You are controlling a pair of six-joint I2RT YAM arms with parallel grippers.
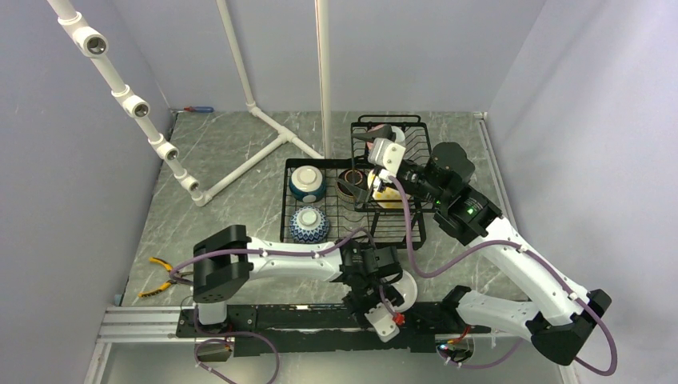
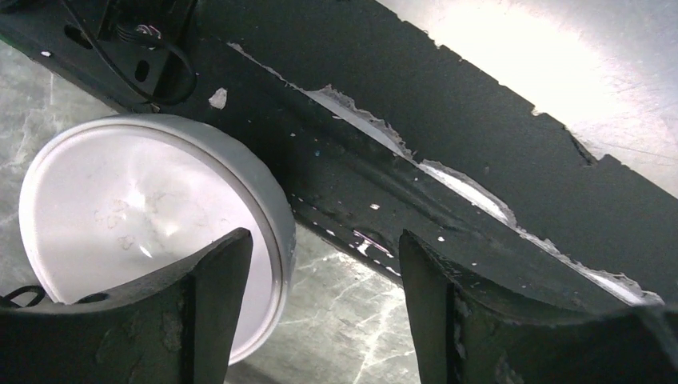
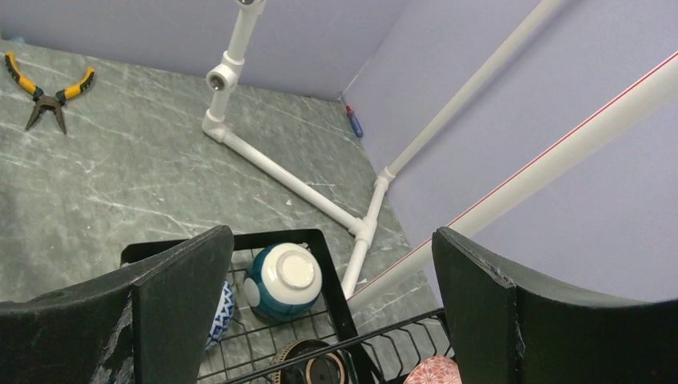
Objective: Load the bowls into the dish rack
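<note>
A white bowl (image 2: 128, 204) sits at the bench's front edge, mostly under my left gripper in the top view; that gripper is open, its left finger over the bowl's rim. In the dish rack (image 1: 285, 232), a teal bowl (image 1: 308, 186) and a blue patterned bowl (image 1: 309, 226) rest upside down, beside a dark round dish (image 3: 304, 352). The upper tier holds a yellow dish (image 1: 388, 198) and a pink patterned one (image 3: 432, 372). My right gripper stands open over the rack, nothing between its fingers.
White pipes (image 1: 240, 166) stand behind and left of the rack. Pliers (image 3: 48, 100) lie at the left, a screwdriver (image 1: 198, 109) at the back-left corner. The left of the bench is largely clear.
</note>
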